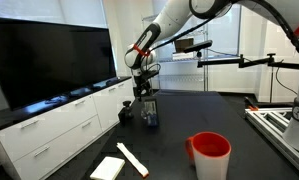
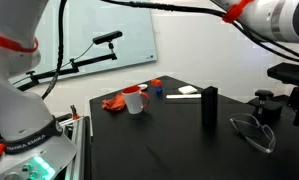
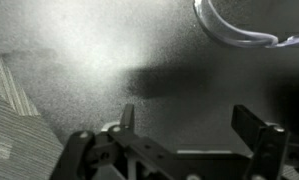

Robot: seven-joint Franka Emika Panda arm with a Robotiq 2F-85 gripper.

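Observation:
My gripper is open above the dark tabletop, its two black fingers wide apart with only bare surface between them. Ahead of the fingers, at the top of the wrist view, lies a clear curved item (image 3: 239,37), partly cut off by the frame. In exterior view 2 a clear, looped item (image 2: 254,131), perhaps the same one, rests on the table near the right side. Exterior view 1 has the gripper (image 1: 144,90) small, at the far end of the table. In exterior view 2 it is largely cut off at the right edge.
An upright black box (image 2: 210,106) and a smaller black object (image 2: 267,106) stand near the clear item. A white mug with a red inside and handle, a white pad (image 1: 107,168) and a white stick (image 1: 132,160) are at the table's other end. Orange cloth (image 2: 114,103) lies by the mug. Mid-table is clear.

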